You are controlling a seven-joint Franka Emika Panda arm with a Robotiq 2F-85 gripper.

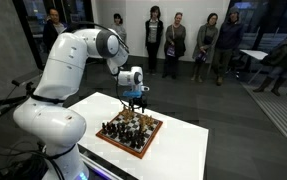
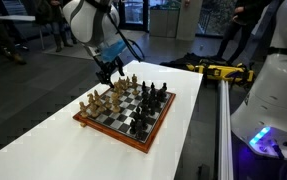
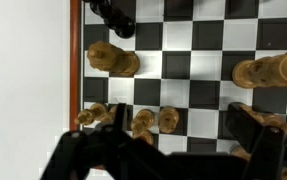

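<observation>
A chessboard (image 2: 101,123) with a brown border lies on the white table, carrying light wooden pieces on one side and dark pieces (image 1: 123,133) on the other. My gripper hangs over the light side, its fingers spread wide. Between them, in the wrist view, two small light pieces (image 3: 168,120) stand on the board, apart from both fingers. A taller light piece (image 3: 113,58) stands at upper left, and another light piece (image 3: 270,70) at the right. The black fingers hide part of the nearest rows.
Dark pieces (image 2: 138,125) crowd the side of the board nearest the arm's base. Bare white table (image 1: 178,145) lies right of the board in the first exterior view. Several people stand along the back wall, beyond the table.
</observation>
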